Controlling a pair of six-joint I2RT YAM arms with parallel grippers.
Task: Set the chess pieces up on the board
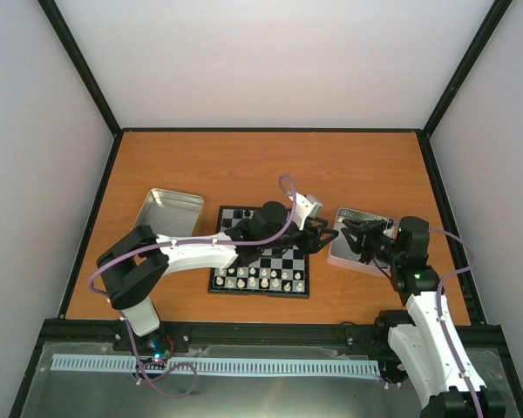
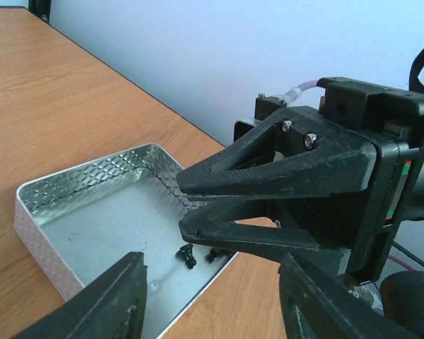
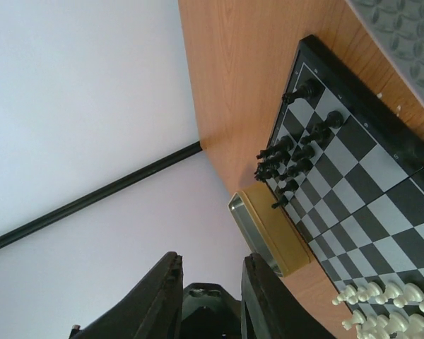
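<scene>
My left gripper (image 1: 322,233) hangs over the right part of the chessboard (image 1: 260,285), facing my right gripper (image 1: 349,230) above the right tray (image 1: 338,254). In the left wrist view the right gripper's two prongs stand apart above that tray, where a few dark pieces (image 2: 186,256) lie. The left gripper's fingertips are apart, nothing visible between them. The right wrist view shows its fingertips apart, with black pieces (image 3: 304,92) and white pieces (image 3: 389,293) standing on the board. Both grippers look open.
An empty-looking metal tray (image 1: 167,209) stands left of the board. The back of the wooden table (image 1: 261,165) is clear. Walls and a dark frame enclose the table.
</scene>
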